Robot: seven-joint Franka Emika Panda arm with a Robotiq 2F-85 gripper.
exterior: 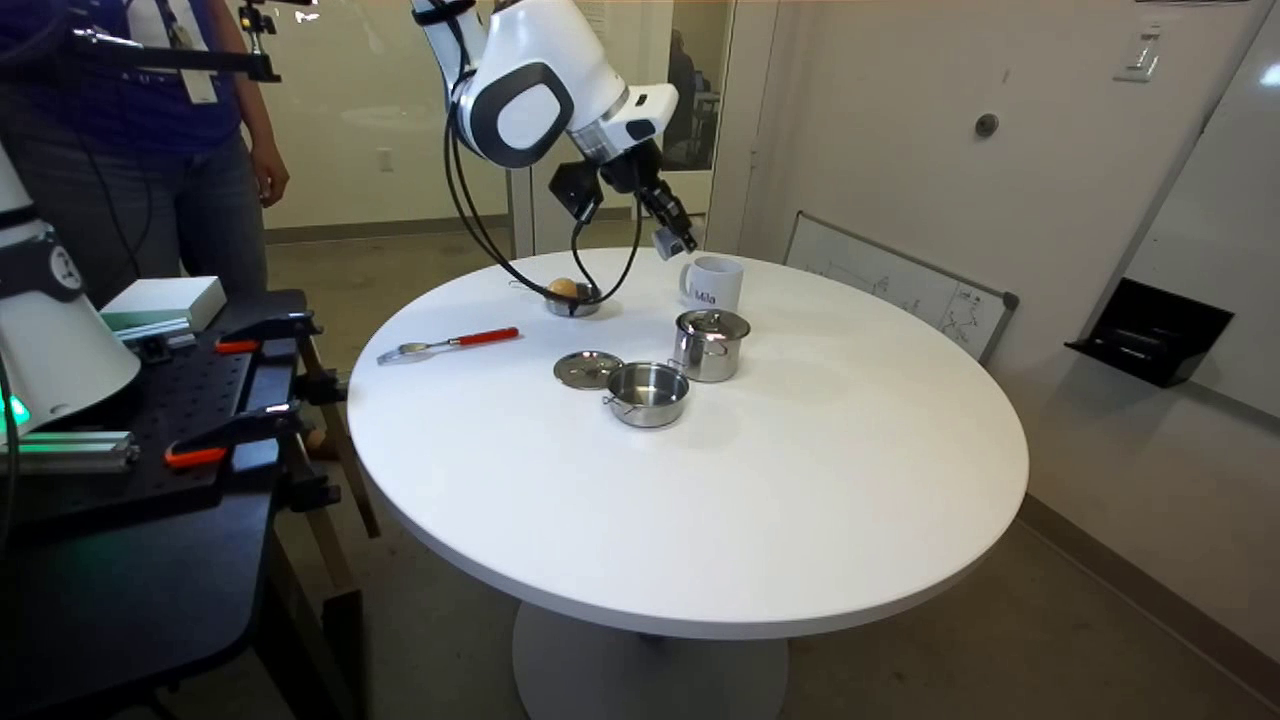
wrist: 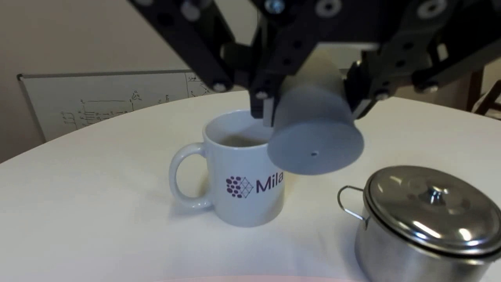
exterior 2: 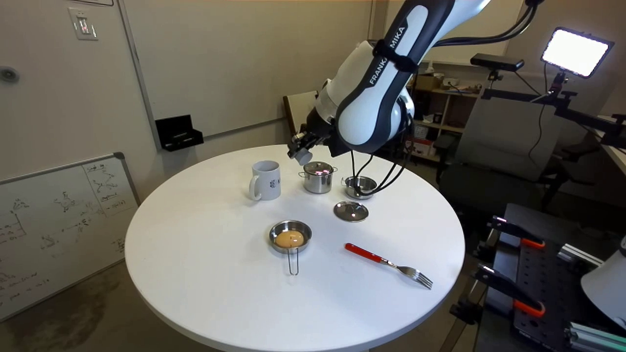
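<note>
My gripper is shut on a small grey cup [wrist: 315, 141], which it holds tilted with its round flat end toward the wrist camera. In exterior view 1 the grey cup [exterior: 669, 242] hangs above the table, up and a little left of the white mug [exterior: 716, 286]. The mug [wrist: 246, 188] stands upright, handle to the left in the wrist view, and the cup overlaps its right rim there. The two do not touch. To the right in that view sits a lidded steel pot [wrist: 427, 221].
A small pan [exterior 2: 291, 237] holds a brown egg-shaped thing [exterior 2: 289, 238]. Also on the table are a loose lid [exterior 2: 350, 211], an open steel pot [exterior: 648, 395] and a red-handled fork [exterior 2: 375, 257]. The table's near side [exterior: 768, 516] is clear in exterior view 1.
</note>
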